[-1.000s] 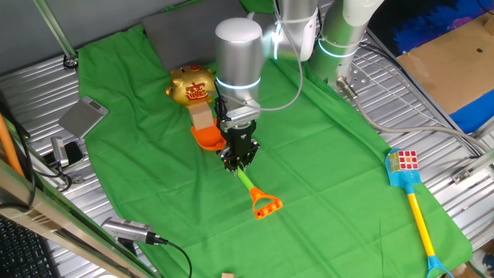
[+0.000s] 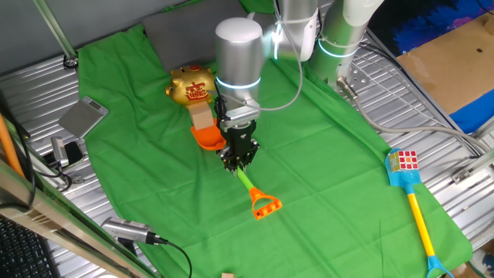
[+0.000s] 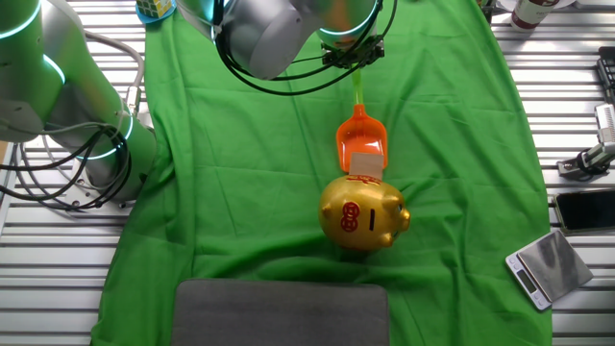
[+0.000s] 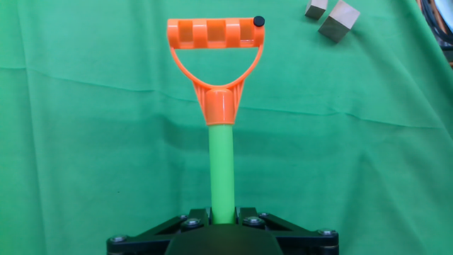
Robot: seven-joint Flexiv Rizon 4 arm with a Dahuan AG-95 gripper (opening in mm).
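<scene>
A toy shovel with an orange D-shaped handle (image 4: pixel 216 34), a green shaft (image 4: pixel 222 166) and an orange scoop (image 3: pixel 361 135) lies along the cloth. My gripper is shut on the green shaft, one black finger against each side, in the wrist view. From exterior view 1, the gripper (image 2: pixel 238 161) points down over the shaft, between scoop and handle. A wooden block (image 3: pixel 366 164) rests at the scoop's front edge, beside a golden piggy bank (image 3: pixel 357 213). Whether the shovel touches the cloth all along cannot be told.
A blue and yellow shovel (image 2: pixel 417 216) bears a Rubik's cube (image 2: pixel 403 161) at the right. Two small wooden blocks, the larger one (image 4: pixel 339 21) in front, lie past the handle. A scale (image 3: pixel 549 267) and a dark grey pad (image 3: pixel 281 312) flank the piggy bank. Open green cloth (image 2: pixel 324 193) lies right of the gripper.
</scene>
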